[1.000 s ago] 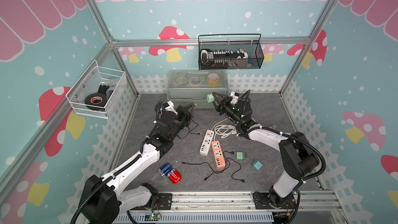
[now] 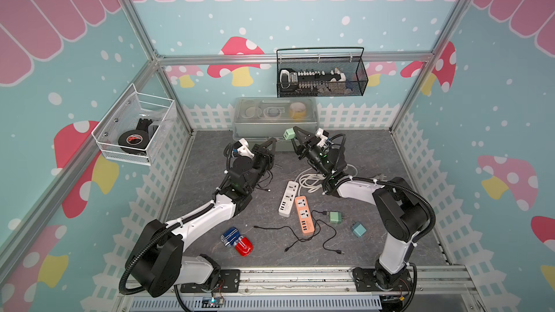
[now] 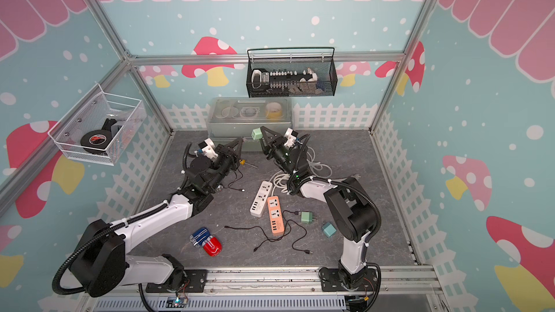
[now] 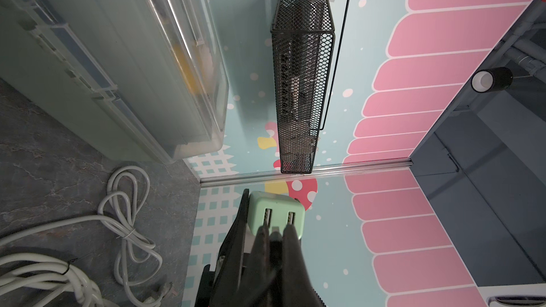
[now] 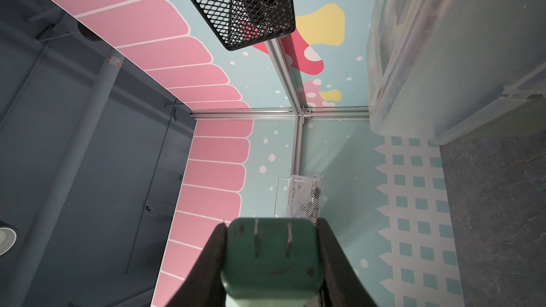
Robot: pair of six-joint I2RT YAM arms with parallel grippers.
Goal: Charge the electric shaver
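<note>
My right gripper point(image 2: 294, 134) is raised in front of the clear bin, shut on a pale green USB charger point(image 3: 257, 134), whose two ports show in the left wrist view point(image 4: 275, 210). My left gripper point(image 3: 237, 144) is shut, pointing toward the charger from the left; no object shows clearly in its fingers. On the table lie a white power strip point(image 2: 288, 198), an orange power strip point(image 2: 304, 225), a second green charger point(image 2: 335, 217), a teal charger point(image 2: 358, 229) and black cables point(image 2: 271, 227). A red and blue pair of objects point(image 2: 242, 245) sits front left; which is the shaver I cannot tell.
The clear bin point(image 2: 274, 124) stands at the back, under a black mesh basket point(image 2: 322, 86). A white wire basket point(image 2: 133, 127) hangs on the left wall. Coiled white cords point(image 2: 312, 182) lie below my right arm; bare table shows at left and far right.
My left gripper has moved rightward; my right gripper, holding the green charger, has moved slightly left, bringing the two closer.
</note>
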